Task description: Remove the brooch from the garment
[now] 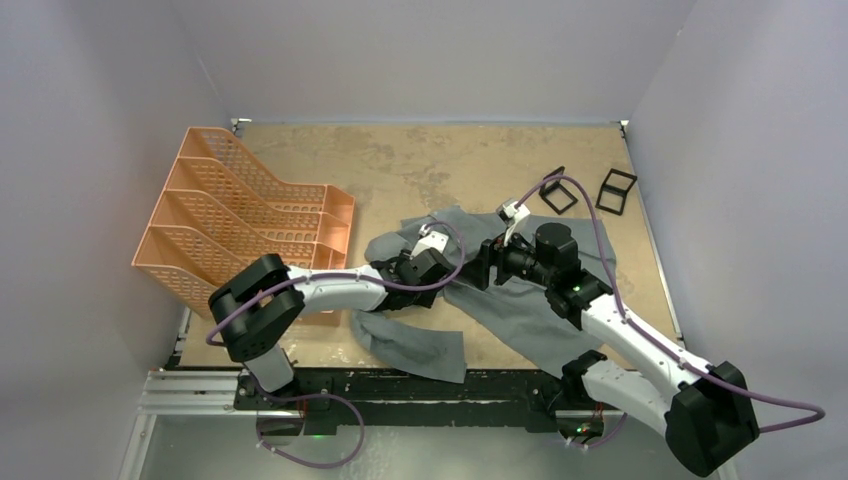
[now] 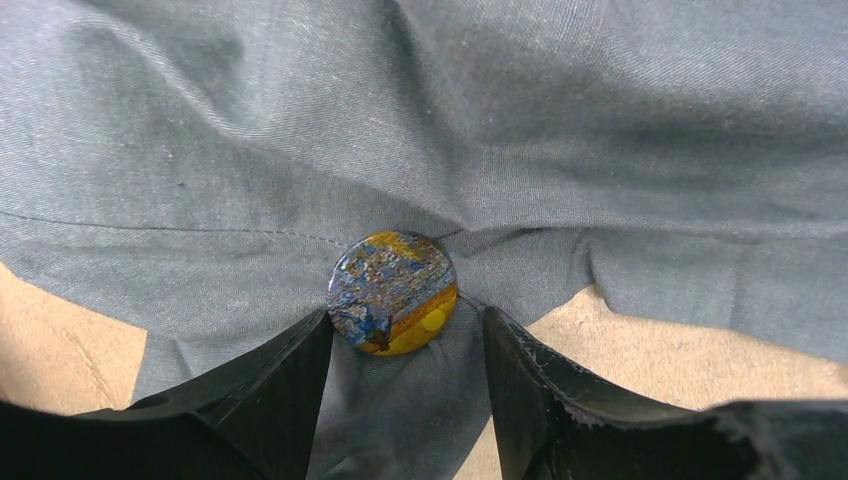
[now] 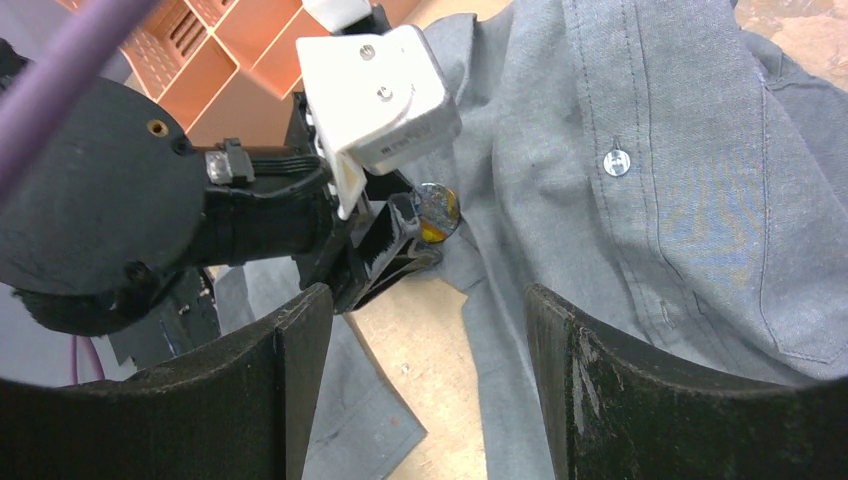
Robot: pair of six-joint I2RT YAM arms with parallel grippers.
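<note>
A round brooch with a blue and yellow picture lies on the grey garment. In the left wrist view my left gripper stands open, its fingertips to either side of the brooch's lower edge. In the right wrist view the brooch shows just past the left gripper's fingers. My right gripper is open above the garment, nothing between its fingers. From the top, the left arm hides the brooch; the garment spreads across the table's middle and right.
An orange rack with several slots stands on the left. Two small black frames lie at the back right. Bare table shows behind the garment. Both grippers are close together over the garment.
</note>
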